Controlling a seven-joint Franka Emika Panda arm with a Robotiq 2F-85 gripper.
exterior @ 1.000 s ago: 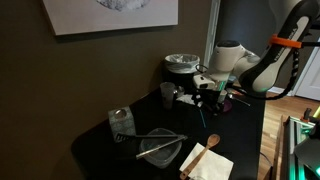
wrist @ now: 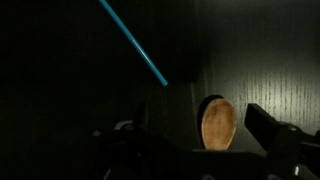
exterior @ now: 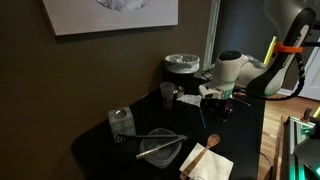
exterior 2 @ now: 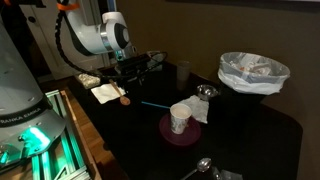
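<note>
The gripper is open over the dark table, its two fingers apart at the bottom of the wrist view. Between them, in that view, shows the brown head of a wooden spoon (wrist: 218,124); I see no contact. A thin blue straw (wrist: 134,40) lies up and to the left. From exterior view 1, the straw (exterior: 203,118) is close to the gripper, while the long wooden spoon (exterior: 200,157) extends toward a white napkin. Exterior view 2 has the straw (exterior 2: 156,105) on bare table beside the arm.
A white cup (exterior 2: 180,119) stands on a dark red plate (exterior 2: 190,138), with crumpled paper (exterior 2: 190,106) behind. A lined bin (exterior 2: 250,75) is at the back. A clear container (exterior: 160,154) and black utensil (exterior: 150,136) lie farther left, near a tissue box.
The arm has come down and shifted slightly right in exterior view 1. The spoon, straw and other table items have stayed in place.
</note>
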